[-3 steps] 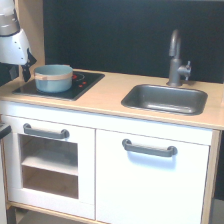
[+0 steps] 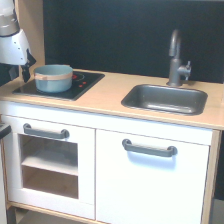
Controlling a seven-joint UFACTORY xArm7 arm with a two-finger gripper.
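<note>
A white robot arm with a dark gripper (image 2: pixel 22 70) reaches in from the left edge, just left of and slightly above a light blue pot (image 2: pixel 54 83) with a tan rim. The pot sits on the black cooktop (image 2: pixel 82 89). The fingers are small and dark, so whether they are open or shut is unclear.
A steel sink (image 2: pixel 162 99) with a grey tap (image 2: pixel 177 64) is on the right of the wooden counter (image 2: pixel 115 84). Below are a cabinet with an open-fronted door (image 2: pixel 47 138) and a closed white door (image 2: pixel 150 180). The counter between cooktop and sink is clear.
The arm has shifted very slightly near the pot; the pot appears unmoved.
</note>
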